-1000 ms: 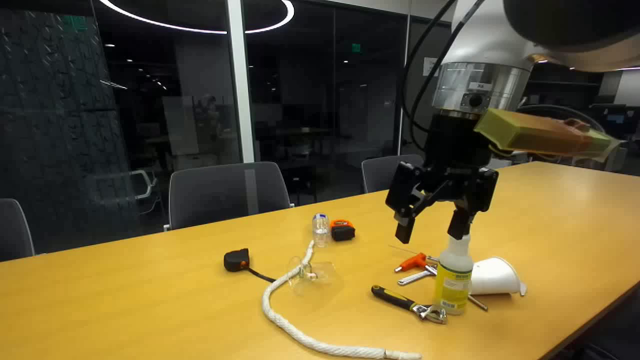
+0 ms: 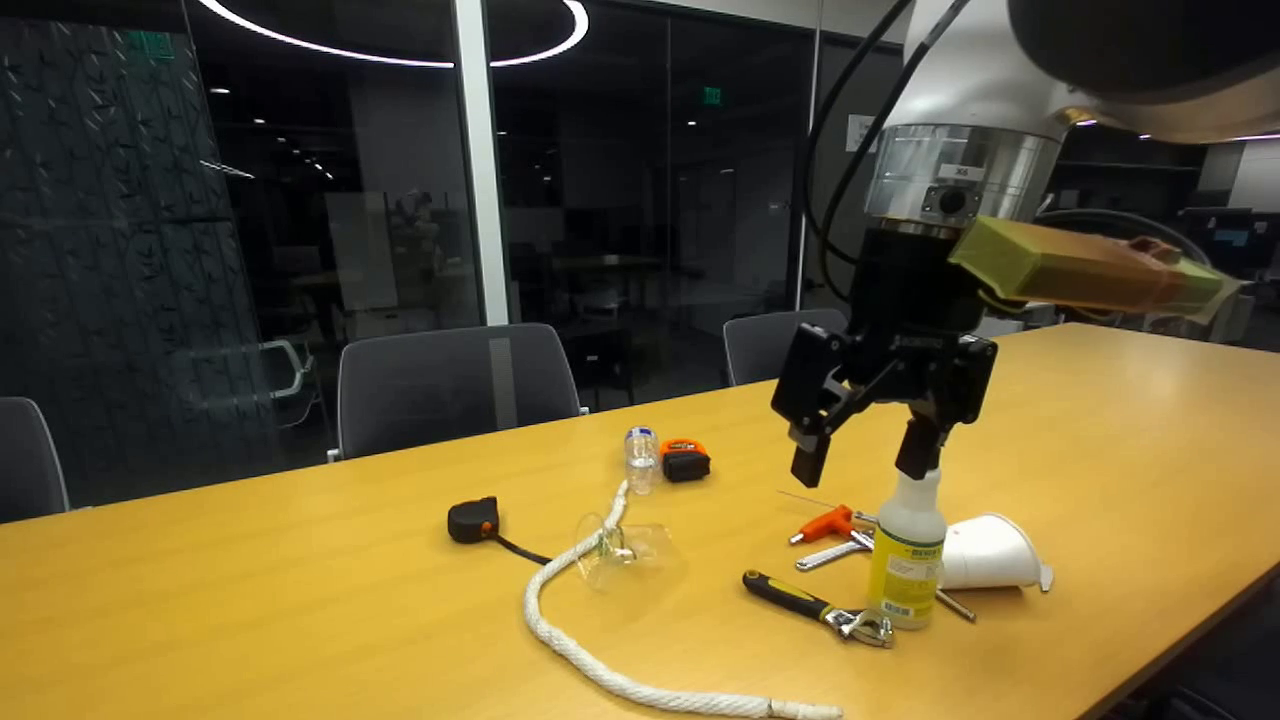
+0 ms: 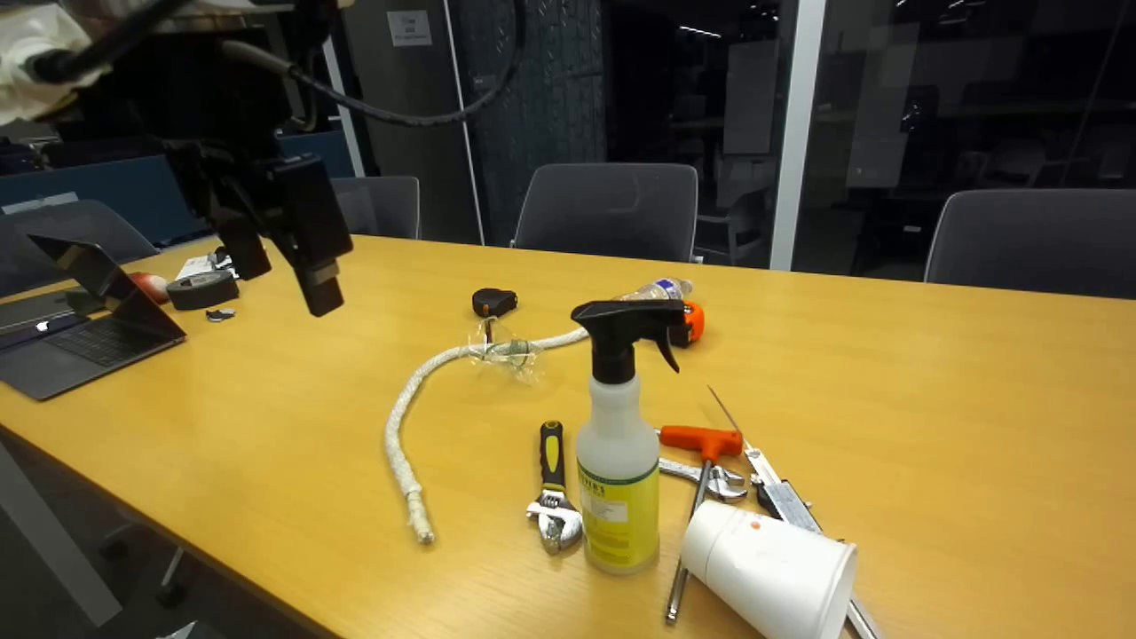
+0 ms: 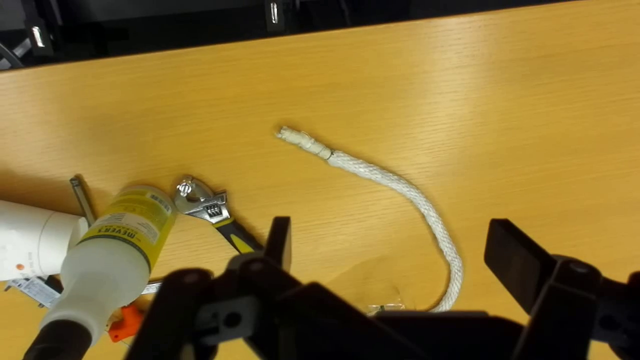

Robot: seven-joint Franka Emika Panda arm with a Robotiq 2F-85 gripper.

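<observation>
My gripper [image 2: 864, 462] hangs above the table, open, with nothing between its fingers. In the wrist view a white rope [image 4: 393, 180] curves across the table below the fingers, its taped end toward the table edge. A spray bottle [image 3: 619, 469] with a yellow label and black trigger head stands upright. Beside its base lies an adjustable wrench [image 3: 554, 490] with a black and yellow handle. A white cup [image 3: 772, 564] lies on its side near the bottle. A clear plastic piece [image 2: 630, 550] sits at the rope, its exact shape hard to make out.
An orange-handled tool [image 3: 703, 438], a spanner [image 2: 834, 552] and a caliper [image 3: 785, 500] lie behind the bottle. Farther back are a clear bottle [image 2: 642, 461], an orange and black tape measure [image 2: 685, 460] and a black tape measure [image 2: 473, 520]. A laptop [image 3: 96, 319] stands far left.
</observation>
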